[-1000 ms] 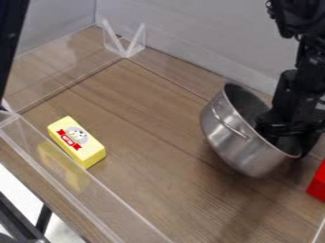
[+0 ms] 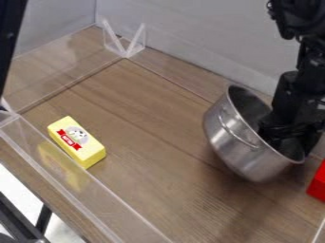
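A steel pot [image 2: 234, 145] is tipped on its side at the right of the wooden table, its mouth turned up and to the right. My black gripper [image 2: 286, 128] reaches down from the upper right into the pot's mouth, over its rim. Its fingertips are dark and partly hidden inside the pot, so whether it is open or shut on the rim does not show.
A yellow box with a red label [image 2: 76, 140] lies at the left. A red object [image 2: 316, 182] is at the right edge, beside the pot. Clear plastic walls border the wooden surface [image 2: 146, 142]; its middle is bare.
The pot and my gripper have shifted very slightly, with the pot's lower side a little lower; otherwise the scene is the same.
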